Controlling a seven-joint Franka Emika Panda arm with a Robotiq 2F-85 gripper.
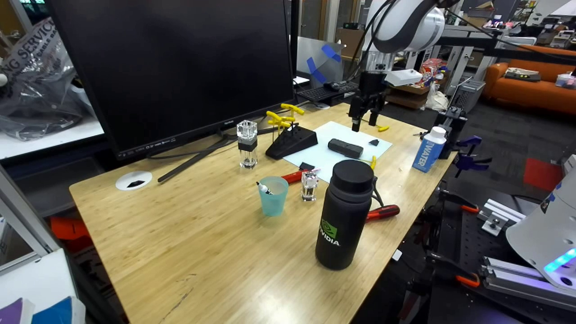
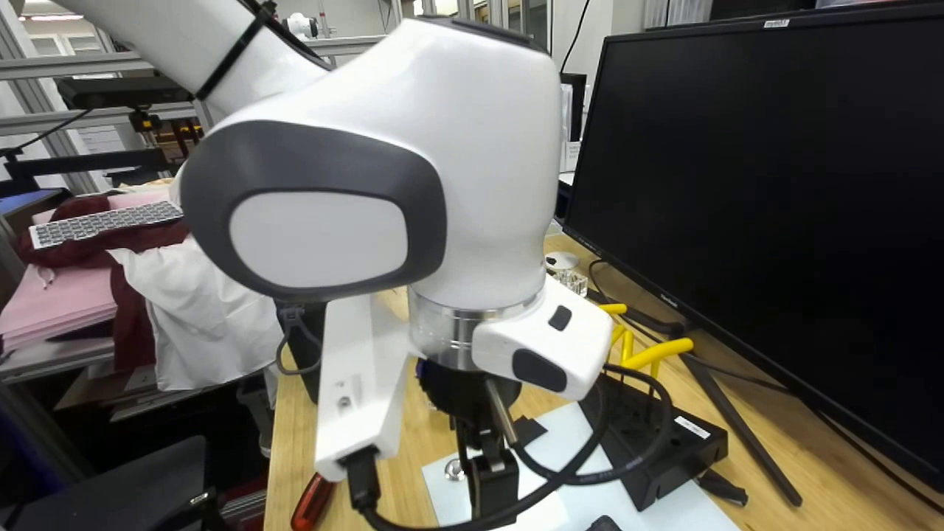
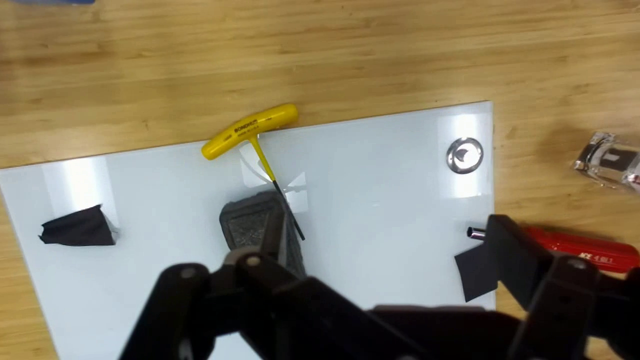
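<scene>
My gripper hangs open above the far end of the desk, with nothing between its fingers. In the wrist view, its fingers stand wide apart over the white board. A dark grey block lies on the board, partly covered by the left finger. Close to it, a yellow T-handled hex key rests across the board's edge. Near the right finger lie a red-handled tool and a black patch. Another yellow hex key lies on the wood near the gripper.
A black stand with yellow hex keys sits between board and monitor. Nearer stand a black bottle, a teal cup, clear blocks and a blue-white carton. The desk's near left is clear.
</scene>
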